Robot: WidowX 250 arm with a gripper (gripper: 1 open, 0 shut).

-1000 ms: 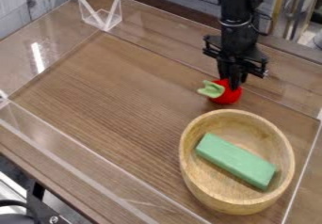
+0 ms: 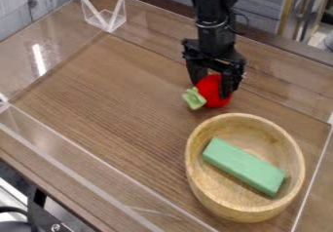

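My gripper [image 2: 212,70] is black and hangs open over a red strawberry toy [image 2: 212,89] with green leaves at its lower left. The fingers reach down around the top of the red toy; whether they touch it is unclear.
A wooden bowl [image 2: 208,197] holding a green block [image 2: 243,167] sits at the lower right. A clear plastic object [image 2: 104,12] stands at the upper left. The left and middle of the wooden table are clear.
My gripper and the red toy have shifted left a little, and the toy's leaves now point more downward.
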